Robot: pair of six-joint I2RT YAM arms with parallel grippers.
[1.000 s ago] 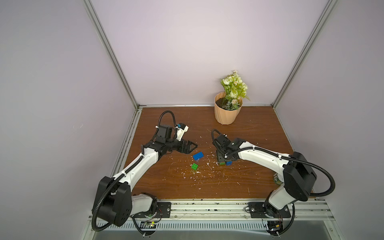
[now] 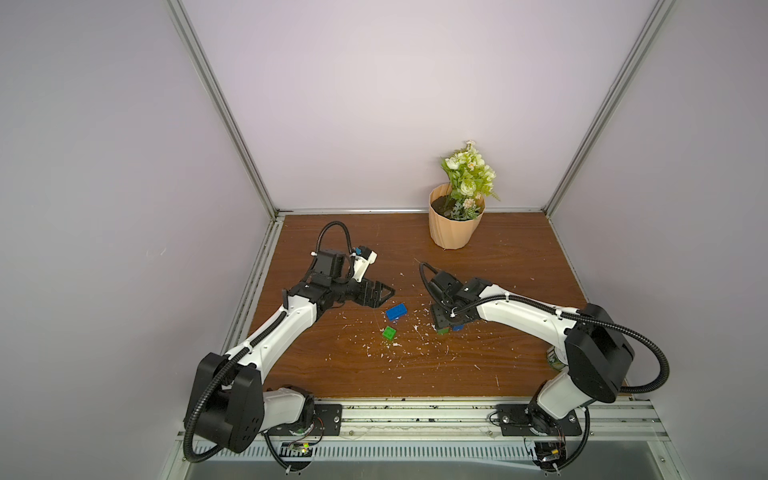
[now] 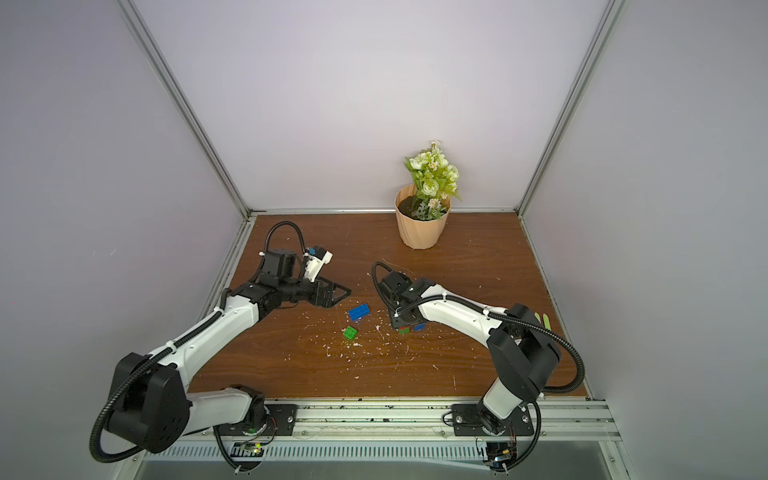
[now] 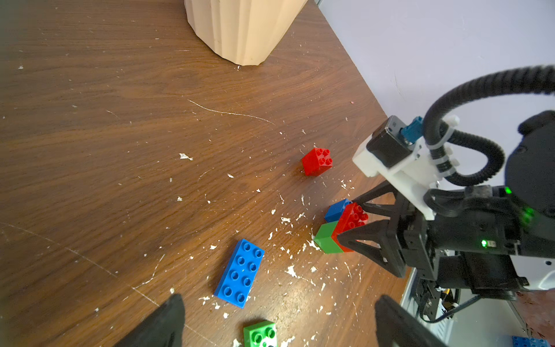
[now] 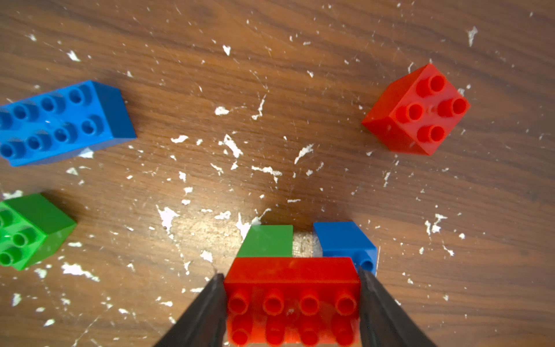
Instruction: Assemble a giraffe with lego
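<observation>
A long red brick (image 5: 292, 270) spans the space between the fingers of my right gripper; they meet its two ends, so the gripper looks shut on it. Below that brick stand a green brick (image 4: 327, 238) and a small blue brick (image 4: 337, 210), side by side with a gap. Whether the red one is seated on them cannot be told. My left gripper (image 2: 389, 293) is open and empty, left of and behind the long blue brick (image 4: 240, 273). A second green brick (image 2: 389, 333) lies in front of that blue one. Apart from the others is a small red brick (image 5: 423, 110).
A flower pot (image 2: 453, 228) stands at the back of the table. Pale flakes and scratches mark the wood around the bricks. Bare table (image 4: 115, 115) stretches between the pot and the bricks.
My right gripper has shifted slightly left and toward the front edge of the table. The left arm, the long blue brick and the separate green brick have stayed in place.
</observation>
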